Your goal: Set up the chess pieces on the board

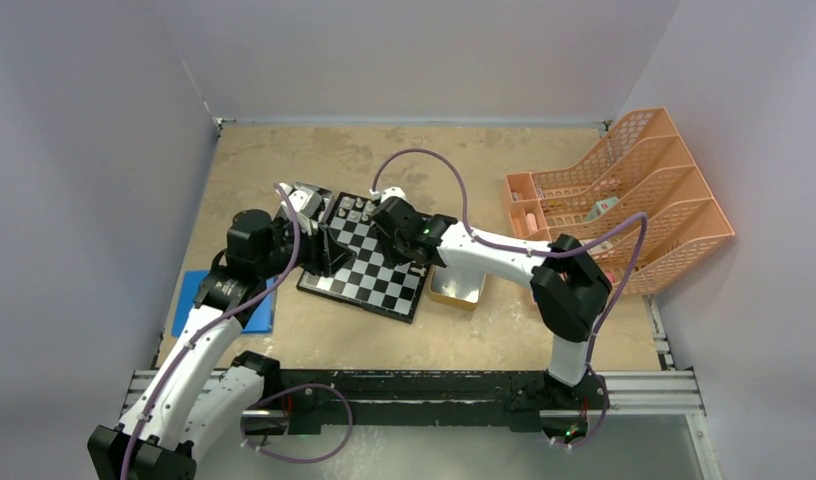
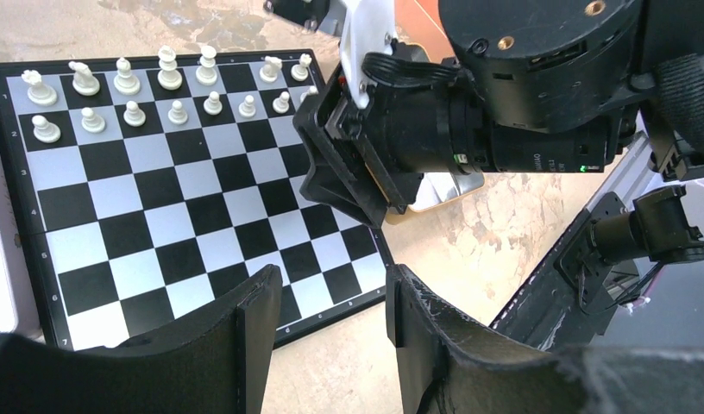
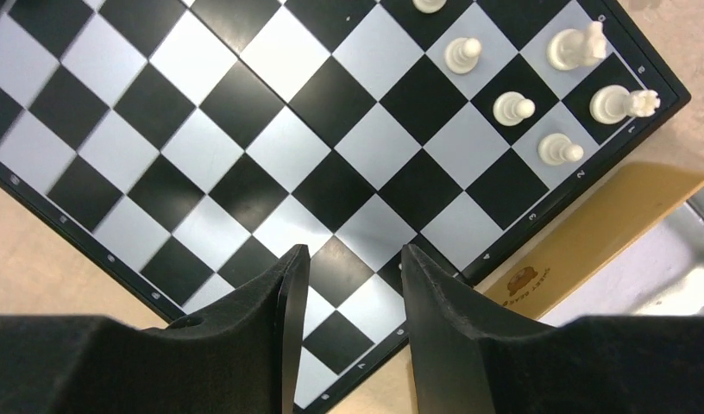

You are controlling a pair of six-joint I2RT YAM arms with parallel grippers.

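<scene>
White chess pieces stand upright in two rows along the far side of the black-and-white board point(image 2: 219, 204). In the left wrist view, pawns form the inner row, with taller pieces behind; one gap shows in that back row. A knight point(image 3: 576, 47) and a rook point(image 3: 623, 104) stand near one corner in the right wrist view. Over bare squares, my right gripper is open and empty. My left gripper, also open and empty, is at the board's left edge.
A yellow-sided box point(image 1: 457, 286) adjoins the board's right edge; its contents are mostly hidden. An orange slotted rack point(image 1: 674, 205) fills the far right. Something blue and flat point(image 1: 191, 300) lies under the left arm. Both arms reach close together above the board.
</scene>
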